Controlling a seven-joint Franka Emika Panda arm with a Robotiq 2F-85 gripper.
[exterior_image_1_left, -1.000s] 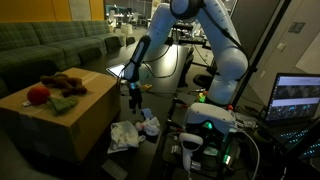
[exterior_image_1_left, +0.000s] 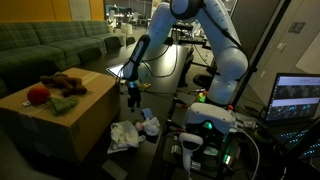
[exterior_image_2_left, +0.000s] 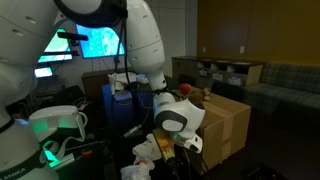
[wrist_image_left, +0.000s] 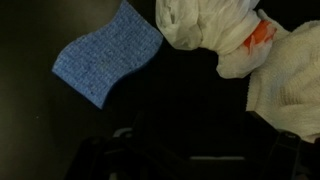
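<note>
My gripper (exterior_image_1_left: 133, 102) hangs low over the dark table, pointing down, beside the tall cardboard box. In the wrist view its dark fingers stand apart at the bottom edge, open, with only black tabletop seen between them. A blue textured sponge (wrist_image_left: 108, 52) lies at the upper left of that view. A crumpled whitish plastic bag (wrist_image_left: 208, 25) with an orange-red mark is at the top. To its right lies a cream knitted cloth (wrist_image_left: 290, 85), cut off by the frame edge. Exterior view 1 shows the white cloth (exterior_image_1_left: 124, 136) near the box.
The cardboard box (exterior_image_1_left: 70, 125) rises close to the gripper, carrying a red ball (exterior_image_1_left: 38, 95) and a brown plush toy (exterior_image_1_left: 64, 84). A pale flat item (exterior_image_1_left: 114, 169) lies at the front. At the right stands a laptop (exterior_image_1_left: 293, 100).
</note>
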